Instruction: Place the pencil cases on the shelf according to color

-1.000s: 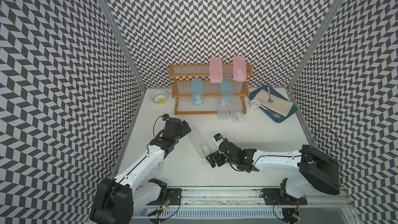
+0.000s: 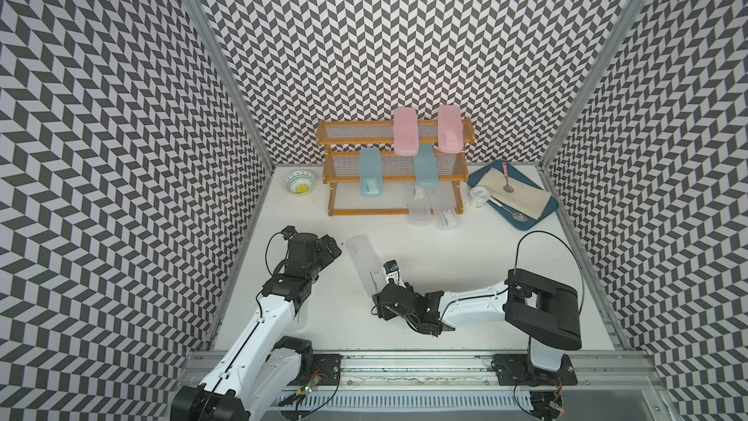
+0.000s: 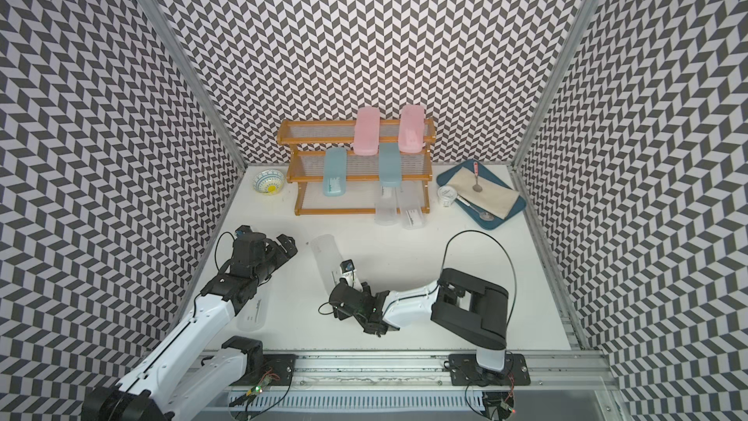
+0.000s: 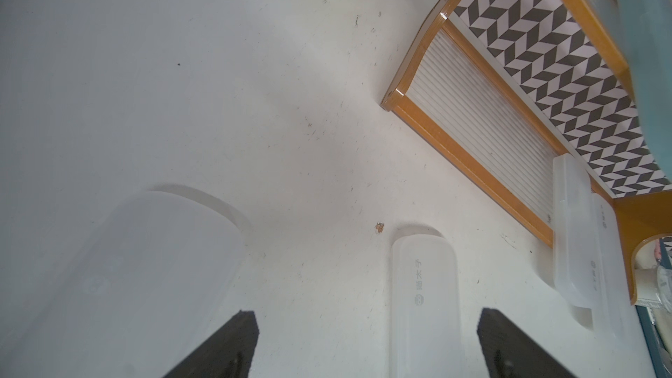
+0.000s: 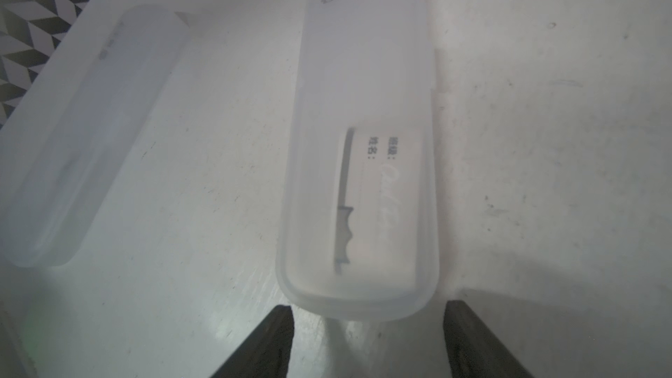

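A clear pencil case [image 5: 364, 70] with a white label inside lies on the table. At its near end, in the right wrist view, my right gripper stands open, fingers apart with nothing clamped between them. My left gripper is open and empty to the left of that case. A second clear case [image 3: 253, 313] lies on the table by the left arm. On the wooden shelf [image 2: 362, 211], two pink cases [image 2: 405, 132] rest on top, two blue cases [image 2: 371, 171] in the middle, and two clear cases [image 2: 445, 209] at the bottom right.
A patterned bowl [image 2: 299, 181] sits left of the shelf. To the right lies a blue tray [image 2: 520, 224] with a cloth [image 2: 514, 193], cutlery and a small white cup [image 2: 479, 196]. The table between shelf and arms is mostly clear, as is the bottom tier's left side.
My right gripper has moved left over the near end of the middle clear case and turned. The left arm has drawn back left, away from that case. The shelved cases are unmoved.
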